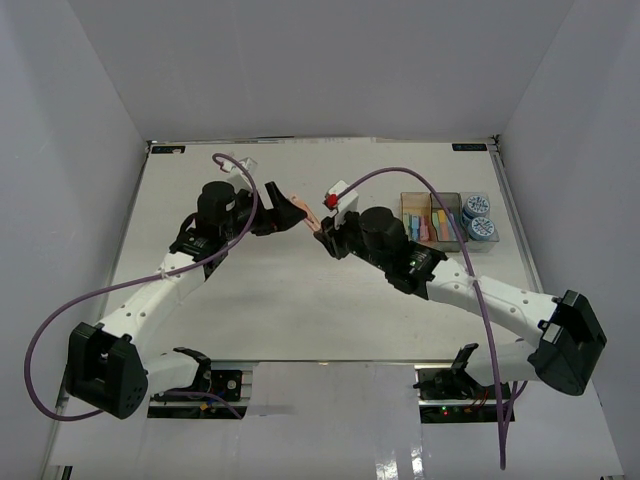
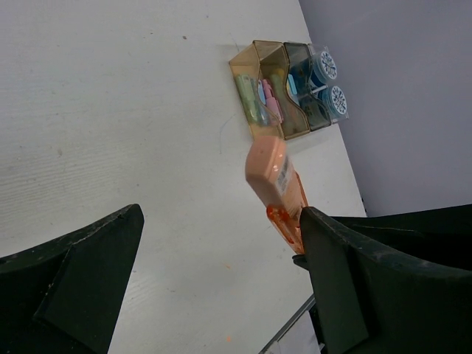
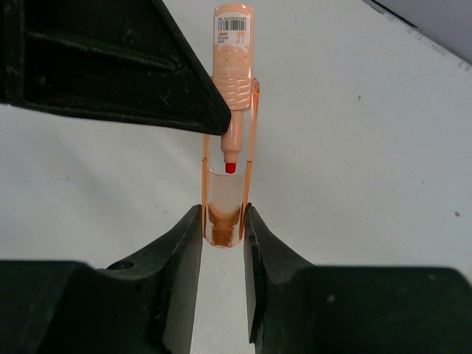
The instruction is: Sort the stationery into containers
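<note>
An orange marker-like item (image 3: 234, 63) with a barcode label and small red tip stands above the right gripper in the right wrist view. Below it is a clear, orange-edged holder or cap (image 3: 223, 210), and my right gripper is shut on its lower end. My left gripper is open. One of its fingers (image 2: 332, 258) lies close beside the orange item in the left wrist view; the other stands well off to the left. Whether that close finger touches the item cannot be told. From above, both grippers (image 1: 287, 200) meet near the table's middle.
On the right of the table stands a divided organizer (image 1: 413, 201) with several pastel pieces inside. Two blue-and-white round items (image 1: 481, 229) occupy its clear end section. The table (image 1: 280, 310) in front of the grippers is bare. A purple cable arches over each arm.
</note>
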